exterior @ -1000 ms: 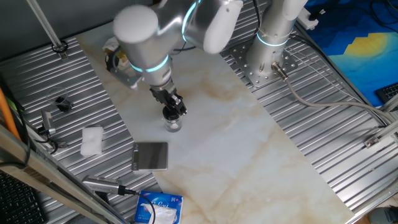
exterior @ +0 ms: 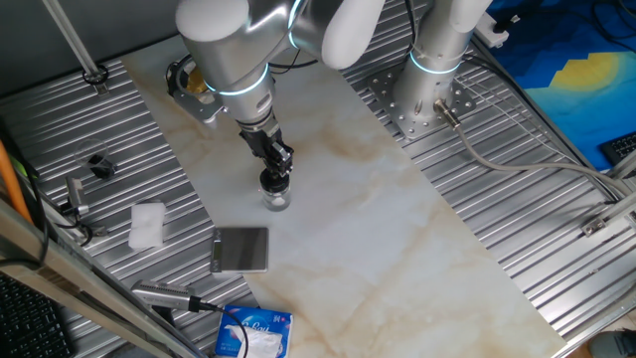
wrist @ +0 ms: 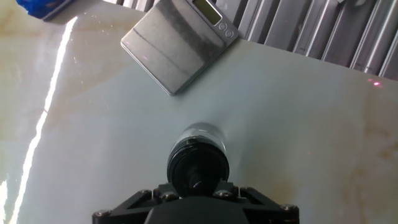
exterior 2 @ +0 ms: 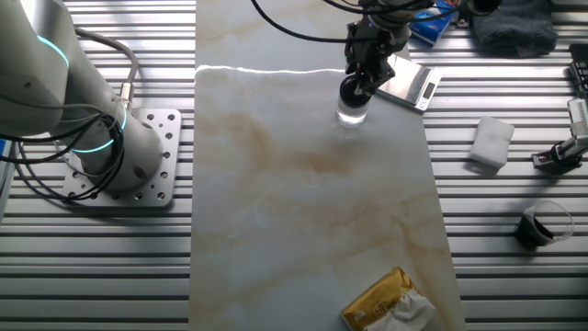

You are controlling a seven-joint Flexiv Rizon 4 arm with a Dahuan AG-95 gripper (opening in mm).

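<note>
A clear glass jar with a black top stands upright on the marbled board. My gripper is right at that black top, pointing down. From above, the wrist view has the round black top between the dark finger linkages of the gripper, with a bit of clear glass showing beyond it. Whether the fingers press on the top cannot be made out. In exterior view 2 the jar's clear body rests on the board below the gripper.
Close to the jar lies a flat silver scale at the board's edge. A blue tissue pack and a gold tissue pack sit farther off. A white block and a small cup are off the board. Most of the board is clear.
Compared with a second ago, the arm has shifted and turned slightly, with the gripper still at the jar's top. The jar stands in the same spot. Little differs from a second ago.
</note>
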